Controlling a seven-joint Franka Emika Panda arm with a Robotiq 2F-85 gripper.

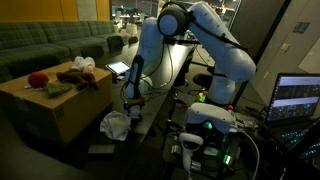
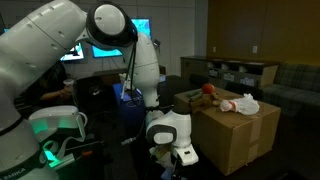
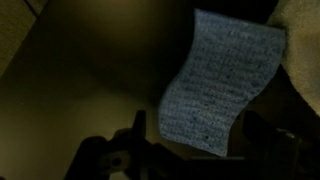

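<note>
Between the spread fingertips of my open gripper lies a blue-grey piece of fabric, seen from above in the wrist view. It is long and soft-looking, and its near end reaches the level of the fingers. Contact with either finger cannot be made out in the dark. Exterior view 1 has the gripper low near the floor, just right of a crumpled white cloth. A pale beige cloth edge also enters the wrist view at the upper right.
A large cardboard box stands left of the arm, with soft toys on top. A flat dark slab lies on the floor in front. Behind the box is a sofa. Some floor left of the slab looks clear.
</note>
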